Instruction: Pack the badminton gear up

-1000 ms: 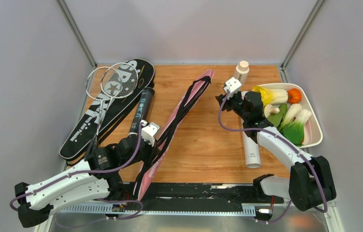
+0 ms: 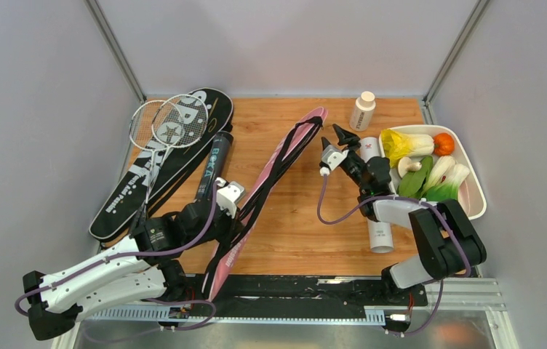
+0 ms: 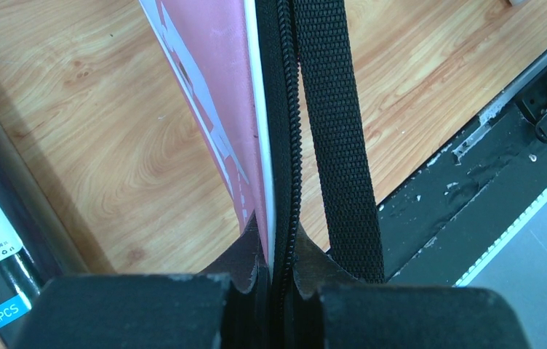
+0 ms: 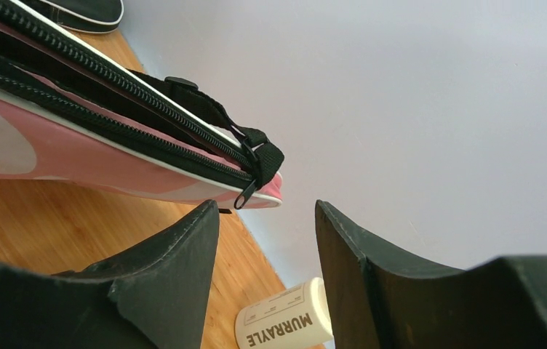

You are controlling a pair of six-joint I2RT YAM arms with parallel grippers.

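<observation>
A pink racket bag [image 2: 267,178] with black zips and strap lies diagonally across the middle. My left gripper is shut on its near part, at the zip edge. My right gripper is open just short of the bag's far end, where a zip pull [image 4: 244,195] and strap show between and beyond its fingertips. At the left, two rackets [image 2: 172,120] rest on a black racket bag [image 2: 118,207], with a dark shuttlecock tube [image 2: 216,160] beside them.
A white tray of vegetables [image 2: 470,196] stands at the right. A long white cylinder [image 2: 380,236] lies beside it, partly under my right arm. A white bottle [image 2: 363,110] stands at the back.
My right gripper has turned and moved left toward the pink bag's far end. The bag's far end has shifted slightly rightward; my left arm is nearly unchanged.
</observation>
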